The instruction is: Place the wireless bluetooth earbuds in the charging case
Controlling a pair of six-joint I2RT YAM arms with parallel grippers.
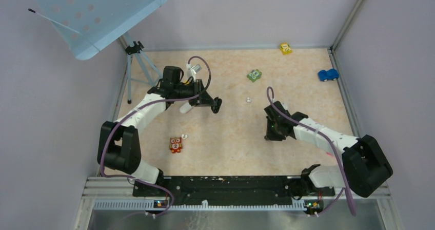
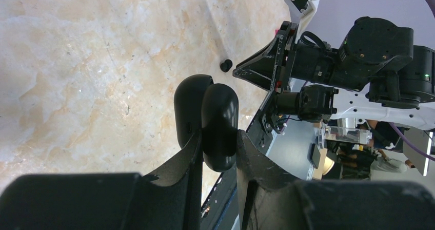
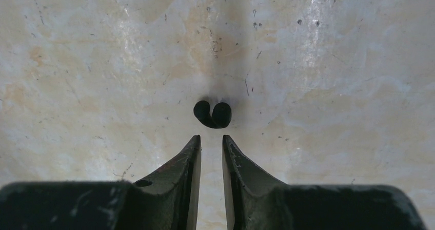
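Observation:
In the left wrist view a black charging case (image 2: 219, 127), its lid standing up, is held between the fingers of my left gripper. From above, that case (image 1: 216, 105) hangs over the left middle of the table. A black earbud piece (image 3: 221, 114) with two rounded ends lies on the tabletop in the right wrist view, just beyond the tips of my right gripper. Those tips stand part open with bare table between them. In the left wrist view the black earbud piece (image 2: 226, 65) lies a little apart from the right fingers.
On the table are a red owl block (image 1: 175, 145), a green block (image 1: 254, 75), a yellow block (image 1: 285, 48) and a blue toy car (image 1: 328, 75). Small white earbuds (image 1: 249, 100) lie near the middle, and another white bit (image 1: 184, 136) beside the red block.

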